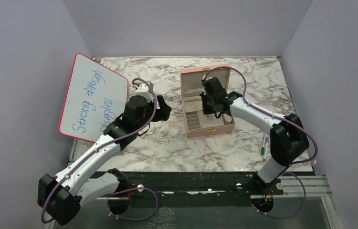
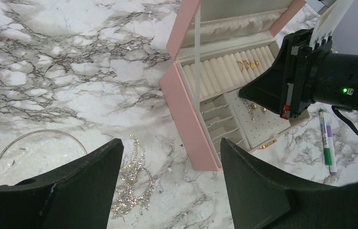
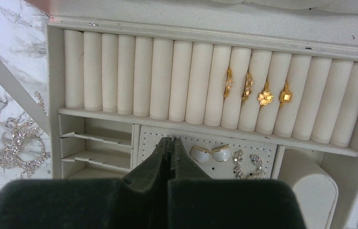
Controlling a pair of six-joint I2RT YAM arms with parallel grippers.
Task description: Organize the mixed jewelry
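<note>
The open pink jewelry box (image 1: pixel 207 133) holds gold rings (image 3: pixel 265 98) in roll slots, and white-faced earrings (image 3: pixel 221 153) and sparkly pieces (image 3: pixel 256 164) on its padded panel. A pile of sparkly jewelry (image 2: pixel 131 193) and a thin hoop (image 2: pixel 38 131) lie left of the box. My left gripper is open, above the table beside the box, nothing visible between its fingers. My right gripper is shut over the padded panel, left of the earrings, with nothing showing between its fingertips.
A whiteboard (image 1: pixel 91 95) lies at the left. Green and purple markers (image 2: pixel 326 143) lie right of the box. Bare marble (image 1: pixel 229 157) shows in front of the box and at the back left.
</note>
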